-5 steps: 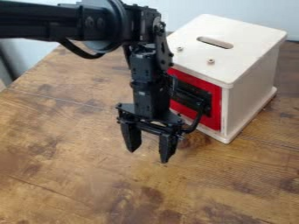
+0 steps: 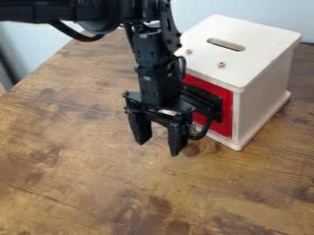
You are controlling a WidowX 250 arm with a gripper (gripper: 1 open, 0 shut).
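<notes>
My black gripper (image 2: 159, 134) hangs over the wooden table in front of the box, its two fingers pointing down and apart, with nothing visible between them. Behind it stands a light wooden box (image 2: 262, 78) with a slot in its top and a red front panel (image 2: 219, 129). The arm covers much of that panel and the dark fitting on it.
The wooden table (image 2: 73, 174) is bare to the left of and in front of the gripper. Its far left edge runs beside a pale wall.
My gripper has risen somewhat in the view and the arm has shifted a little. The box stays where it was.
</notes>
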